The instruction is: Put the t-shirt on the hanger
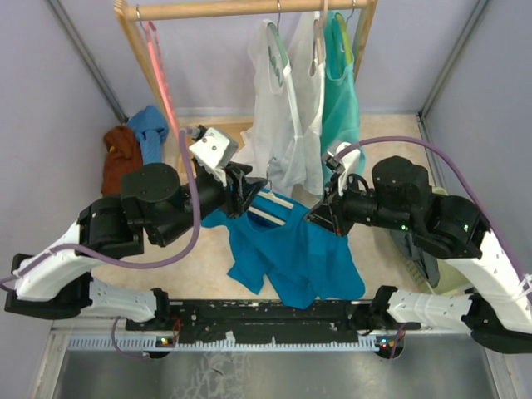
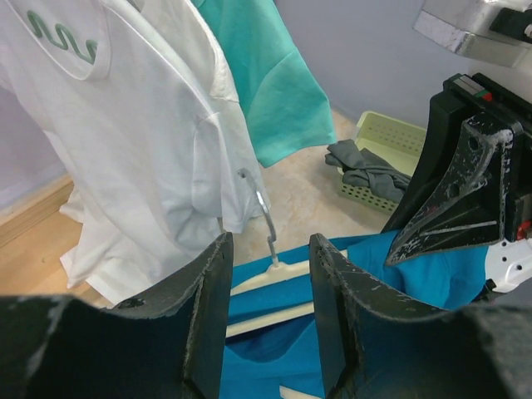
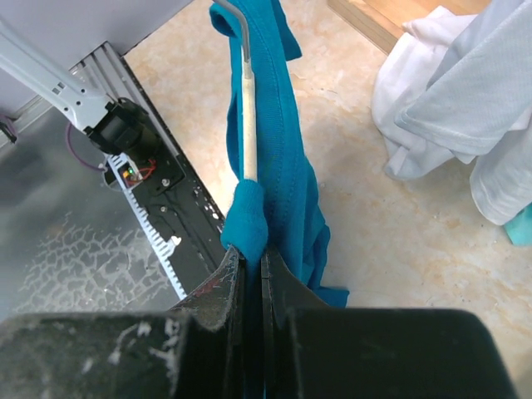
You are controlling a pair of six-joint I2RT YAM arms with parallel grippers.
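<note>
A blue t-shirt [image 1: 287, 249] hangs in front of the rack, with a cream hanger [image 1: 268, 215] inside its neck. The hanger's metal hook [image 2: 264, 212] stands up from the neck opening. My right gripper is shut on the t-shirt's shoulder, with the end of the hanger's bar running down into the bunched cloth there. At the shirt's left side is my left gripper [image 1: 249, 193], its fingers part open. In the left wrist view the left gripper frames the hook and hanger between its fingers from the near side; no contact with the hook shows.
A wooden rack rail [image 1: 208, 11] runs along the back, carrying white shirts [image 1: 274, 108], a teal shirt [image 1: 339, 108] and an empty pink hanger [image 1: 160, 75]. Folded brown [image 1: 118, 162] and blue cloths [image 1: 150, 133] lie at left. A green basket [image 2: 386, 141] stands at right.
</note>
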